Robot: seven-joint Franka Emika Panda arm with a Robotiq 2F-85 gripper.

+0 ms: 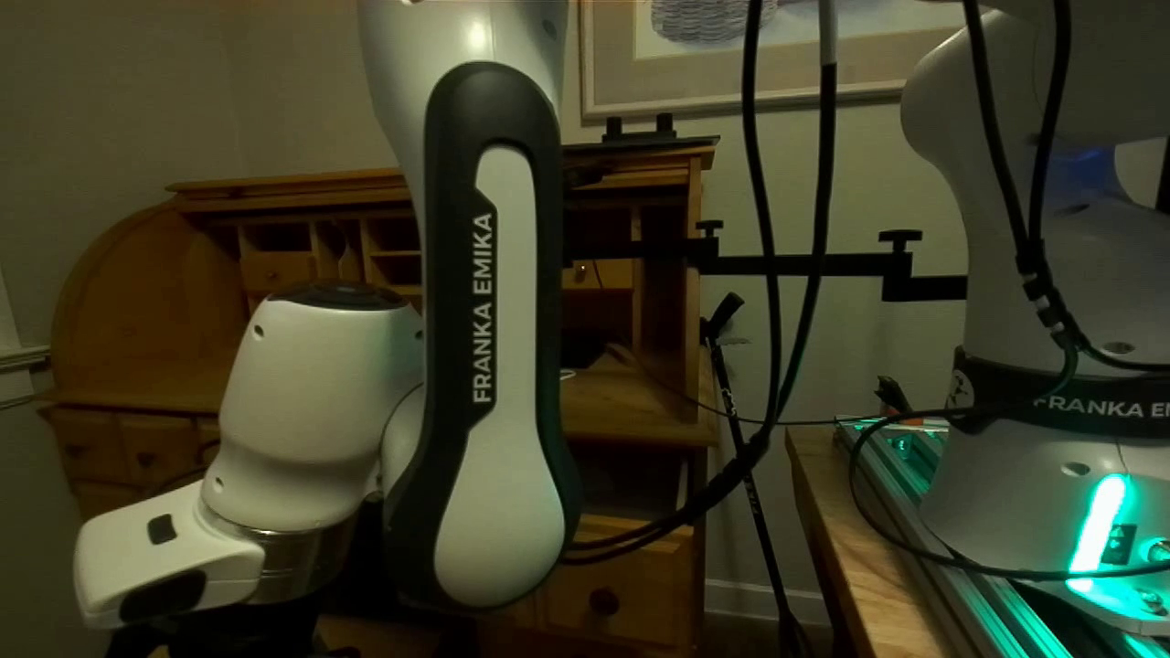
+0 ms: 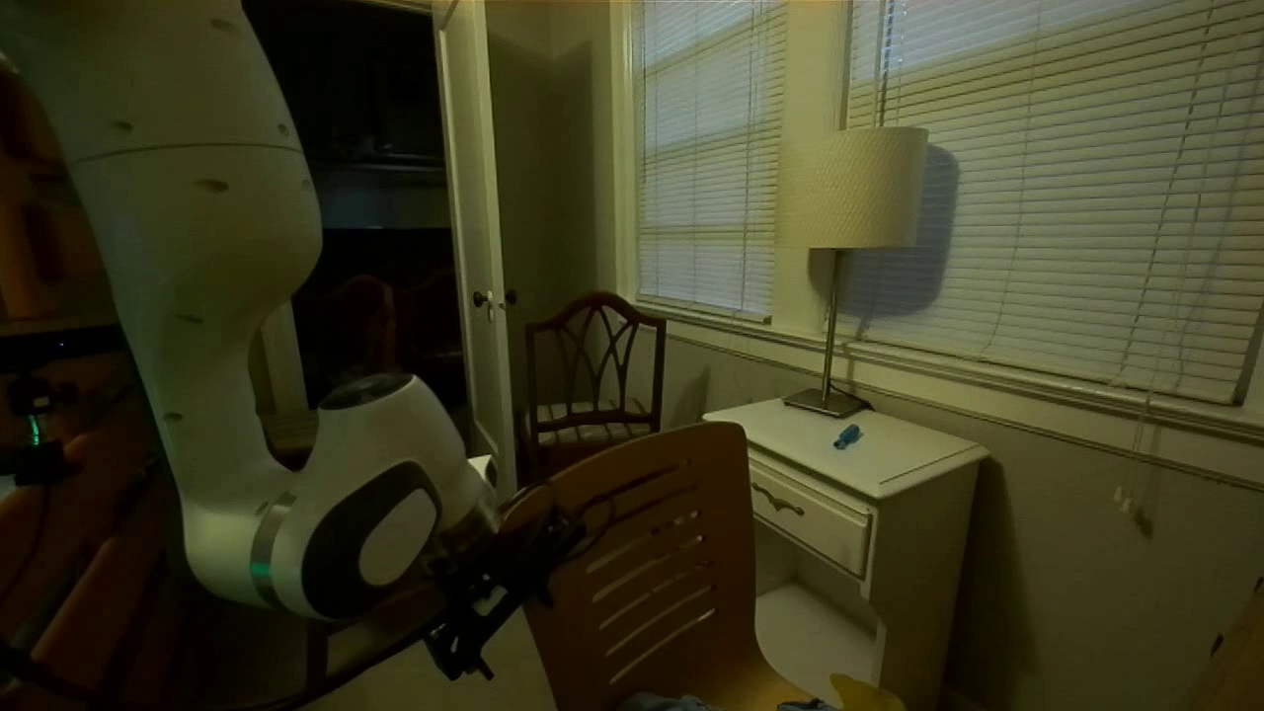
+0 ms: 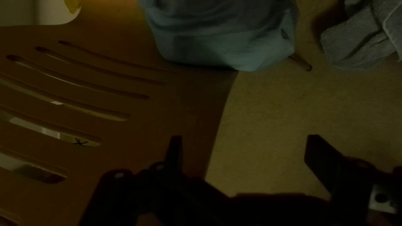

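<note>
In the wrist view my gripper stands open, its dark fingers wide apart with nothing between them. Below it lie the edge of a wooden slatted chair back and bare tan floor. Beyond the fingers, at the top of that view, a blue-grey cloth covers part of the chair. Another grey cloth lies at the top right. Exterior view 2 shows the gripper low beside the wooden chair. In exterior view 1 the fingers are out of sight below the arm's white hand.
A white nightstand behind the chair carries a lamp and a small blue object. Something yellow shows near the chair seat. A dark chair stands farther back. A roll-top desk is behind the arm.
</note>
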